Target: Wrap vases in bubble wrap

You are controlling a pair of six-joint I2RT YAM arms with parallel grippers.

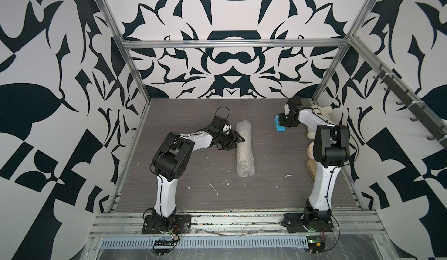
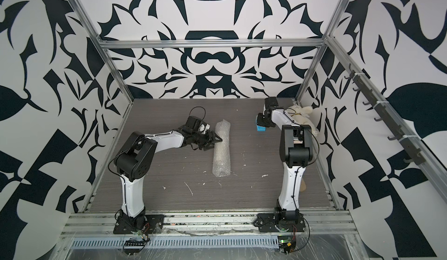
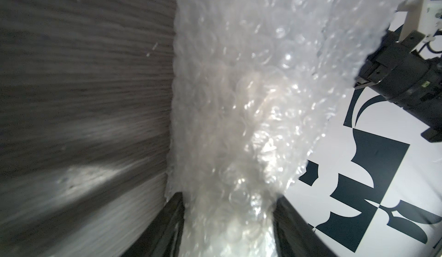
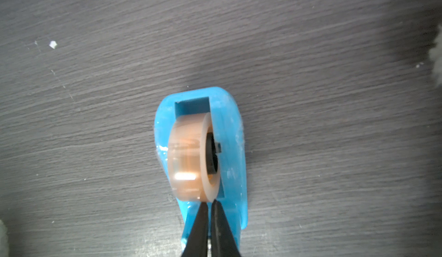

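A long bubble-wrapped roll lies lengthwise on the table, near its middle. At its left side my left gripper is shut on the bubble wrap; in the left wrist view the clear wrap fills the space between the dark fingers. No vase can be made out through the layers. Farther right stands a blue tape dispenser with a roll of clear tape in it. My right gripper is shut over the dispenser's front end, with nothing visible between its fingertips.
A cream plush toy and other items sit along the table's right edge, partly behind the right arm. Small scraps are scattered on the tabletop. Bare table lies between the roll and the dispenser.
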